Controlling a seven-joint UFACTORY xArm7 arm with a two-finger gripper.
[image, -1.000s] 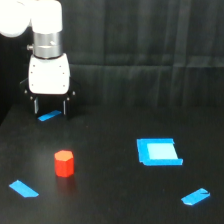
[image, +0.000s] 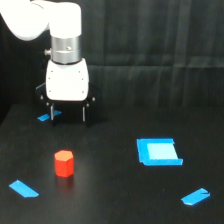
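Note:
A red hexagonal block (image: 64, 163) stands upright on the black table, left of the middle. Farther back and above the table hangs my gripper (image: 68, 114), white with dark fingers (image: 84, 113) pointing down. The fingers are apart, and nothing shows between them. The block is nearer the camera than the gripper and clear of it. To the right, blue tape frames a white square (image: 161, 151) on the table, and nothing stands on it.
Strips of blue tape mark the table: a front left strip (image: 23, 188), a front right strip (image: 195, 197), and a back left strip (image: 48, 115) beside the gripper. A dark curtain (image: 150, 55) closes the back. Between block and square the table is bare.
My gripper has moved right and slightly lower in the view. The red block and the white square are where they were.

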